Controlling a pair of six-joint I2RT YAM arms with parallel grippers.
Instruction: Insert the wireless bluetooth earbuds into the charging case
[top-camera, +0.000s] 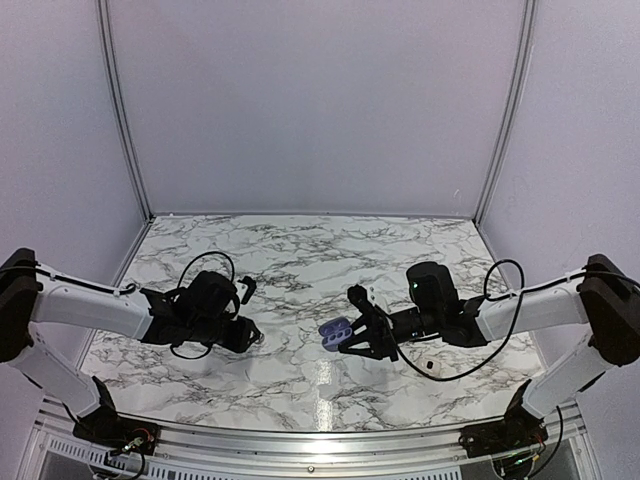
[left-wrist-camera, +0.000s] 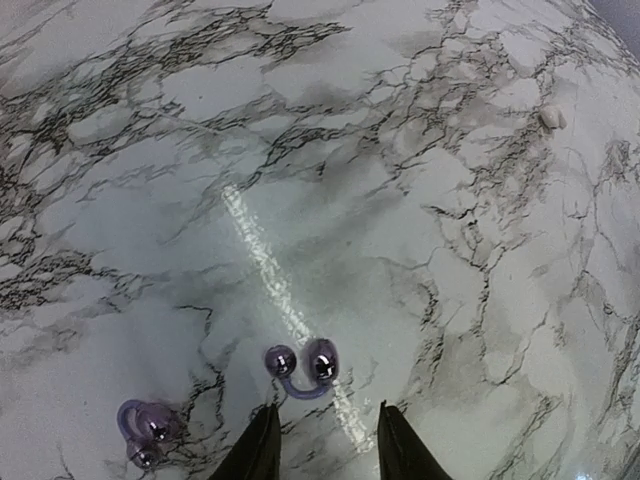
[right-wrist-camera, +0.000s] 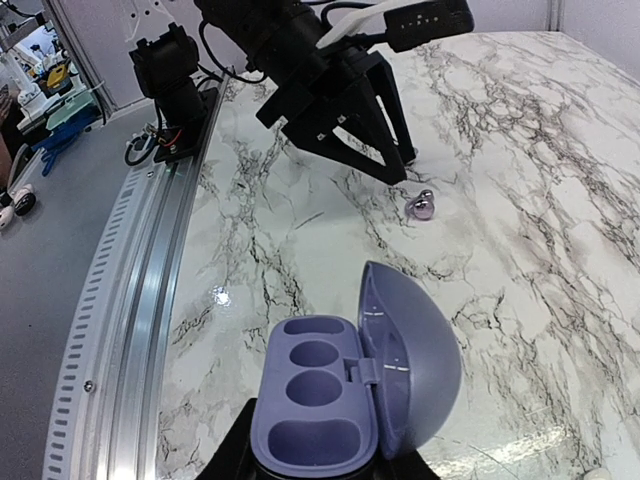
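The open lavender charging case (right-wrist-camera: 314, 400) is held in my right gripper (top-camera: 350, 348), its compartments facing up and empty, lid raised. In the left wrist view two purple earbuds lie on the marble: one (left-wrist-camera: 322, 362) just beyond my left fingertips, the other (left-wrist-camera: 150, 432) at lower left. My left gripper is part open above the table, pointing down, with nothing seen between its fingers. In the right wrist view an earbud (right-wrist-camera: 421, 205) shows near the left gripper.
The marble table (top-camera: 300, 250) is mostly clear, with walls at back and sides and a metal rail (top-camera: 310, 442) along the front edge. A small pale object (left-wrist-camera: 552, 117) lies at the upper right of the left wrist view.
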